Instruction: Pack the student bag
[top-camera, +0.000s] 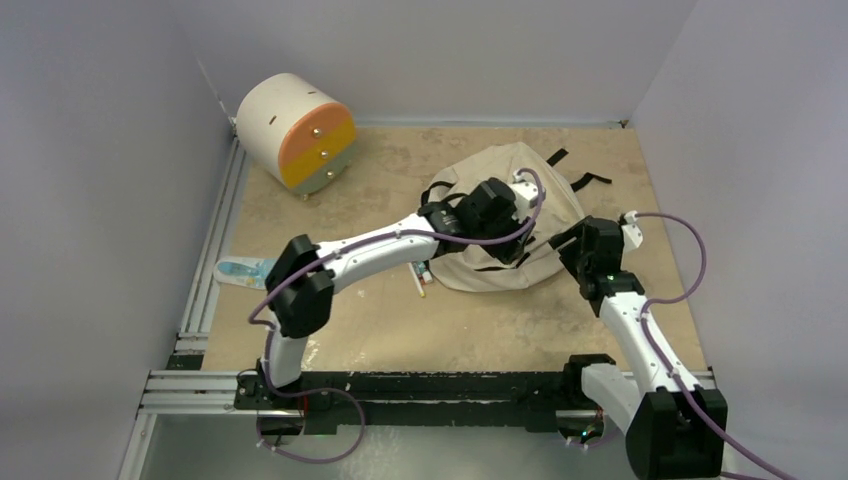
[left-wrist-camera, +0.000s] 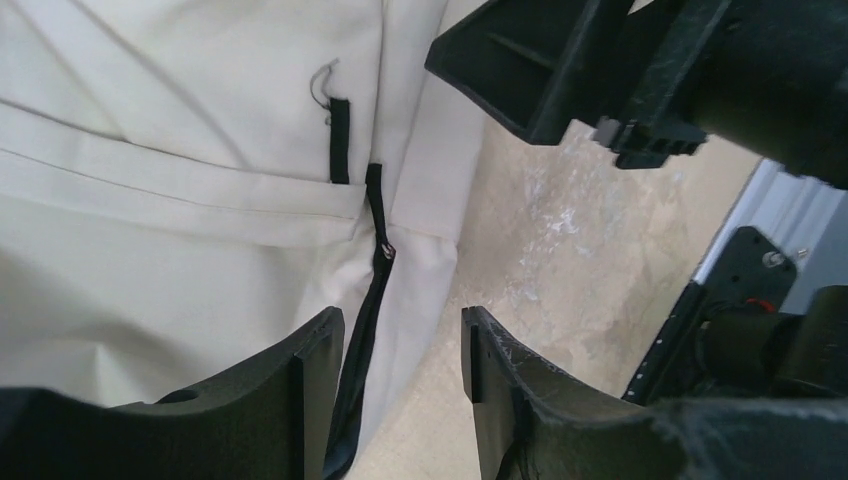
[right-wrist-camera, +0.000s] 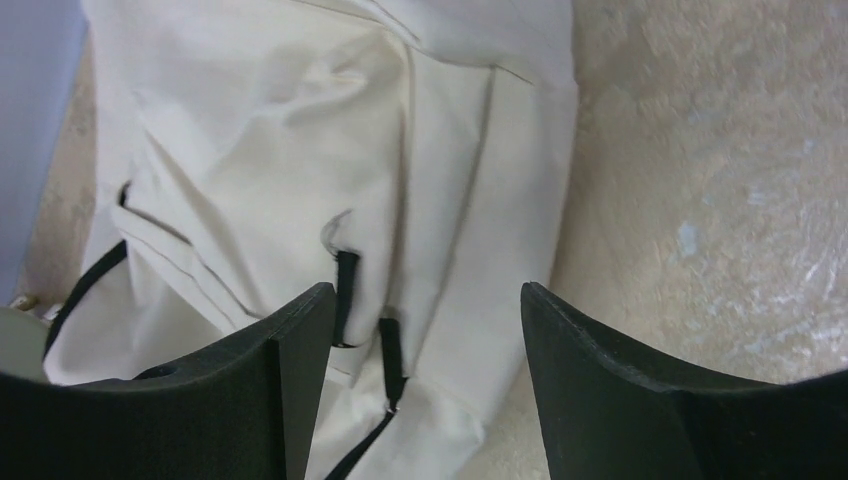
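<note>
A cream cloth bag (top-camera: 505, 170) with black straps lies flat on the right half of the table. Over its front part my left gripper (top-camera: 522, 250) stands open. In the left wrist view a black zipper edge (left-wrist-camera: 377, 260) of the bag runs between the left gripper's fingers (left-wrist-camera: 318, 385), below them and not gripped. My right gripper (top-camera: 562, 245) is open at the bag's right edge; in the right wrist view the same black zipper edge (right-wrist-camera: 391, 360) appears between its fingers. Several markers (top-camera: 419, 280) lie left of the bag, partly hidden by the left arm.
A cream cabinet (top-camera: 285, 125) with orange, yellow and green drawers stands at the back left. At the left edge lies a clear packet with something blue (top-camera: 245, 270). The front middle of the table is bare. Both grippers are close together.
</note>
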